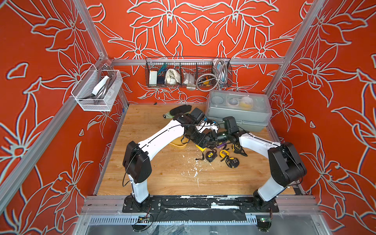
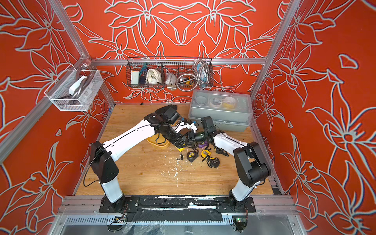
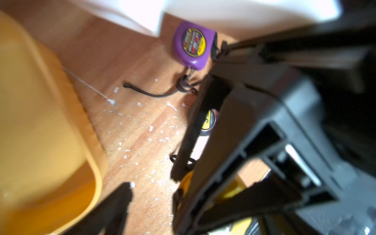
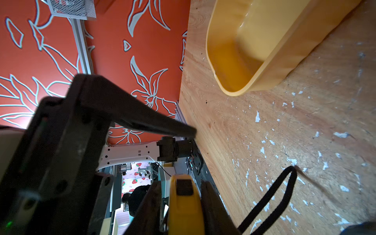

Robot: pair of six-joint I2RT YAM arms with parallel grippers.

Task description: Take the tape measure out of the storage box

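A yellow-and-black tape measure (image 4: 187, 209) is edge-on at the bottom of the right wrist view, its black strap loop beside it. In the left wrist view its yellow case (image 3: 233, 190) shows partly behind the fingers (image 3: 235, 145) of my right gripper (image 2: 189, 137). Whether those fingers grip it cannot be told. My left gripper (image 2: 181, 145) meets the right one from the left, open; one of its fingers (image 3: 113, 207) stands apart from the tape. A yellow storage box (image 3: 92, 156) stands left of the grippers, its visible floor bare.
On the wood lie a purple tape measure (image 3: 193, 45) and several black-and-yellow ones, such as one (image 1: 232, 162) at the front. A grey lidded case (image 1: 239, 109) stands behind on the right. The front of the table is otherwise free, with white flakes.
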